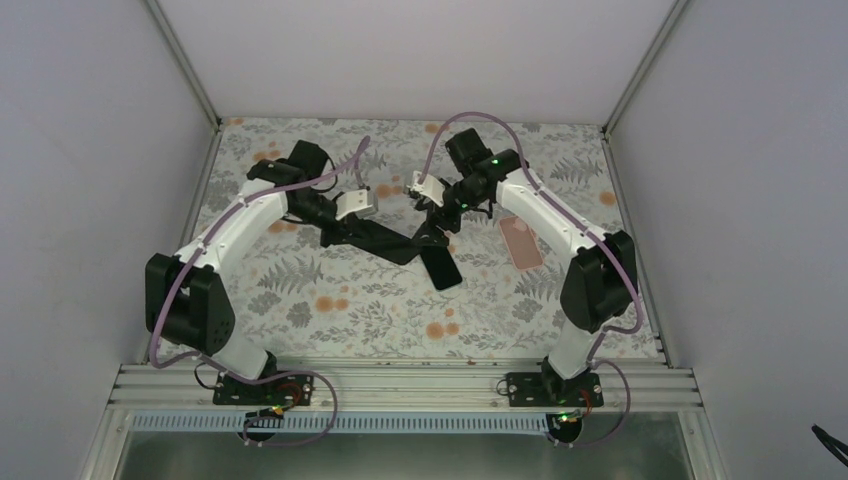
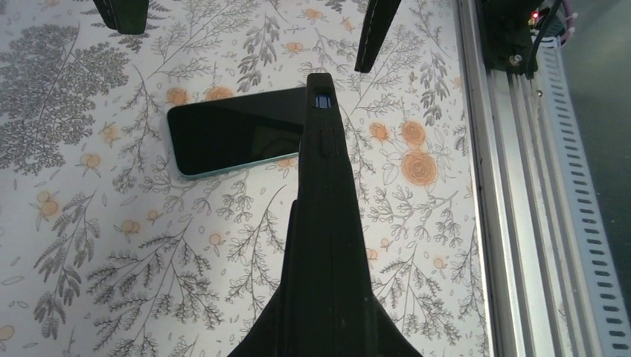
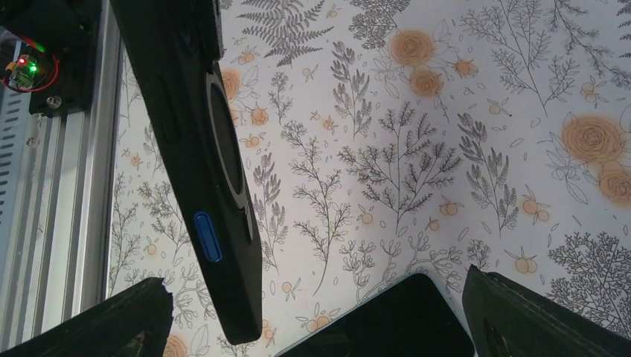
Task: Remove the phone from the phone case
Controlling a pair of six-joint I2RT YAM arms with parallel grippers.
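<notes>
My left gripper (image 1: 345,232) is shut on a black phone case (image 1: 385,243), held above the table. Edge-on in the left wrist view, the case (image 2: 321,193) shows a small cutout with blue inside near its far end. From the right wrist view, the same case (image 3: 201,178) has a blue slot and a ring on its face; how the phone sits inside is hard to tell. My right gripper (image 1: 430,236) is open close to the case's free end, one of its fingers (image 3: 149,320) near that end. Nothing is visibly clamped between its fingers.
Another dark phone with a pale teal edge (image 2: 231,134) lies flat on the patterned table, below my right gripper. A pink flat rectangle (image 1: 521,243) lies farther right, near the right arm. The front of the table is clear.
</notes>
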